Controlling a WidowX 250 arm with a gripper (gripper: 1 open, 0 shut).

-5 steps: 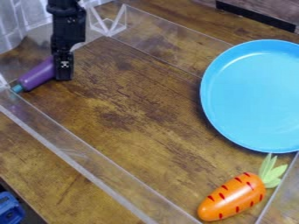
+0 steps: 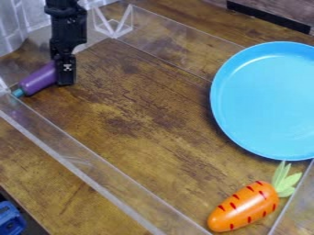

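Note:
A black gripper (image 2: 66,72) reaches down at the upper left, its tips low at the right end of a purple toy eggplant (image 2: 40,81) with a teal stem, which lies against the clear wall at the left. Whether the fingers are closed on the eggplant is too small to tell.
A large blue plate (image 2: 267,99) fills the right side. An orange toy carrot (image 2: 245,204) with green leaves lies at the lower right. Clear low walls border the wooden surface (image 2: 141,119), whose middle is bare. A blue object (image 2: 7,220) is partly visible at the bottom left.

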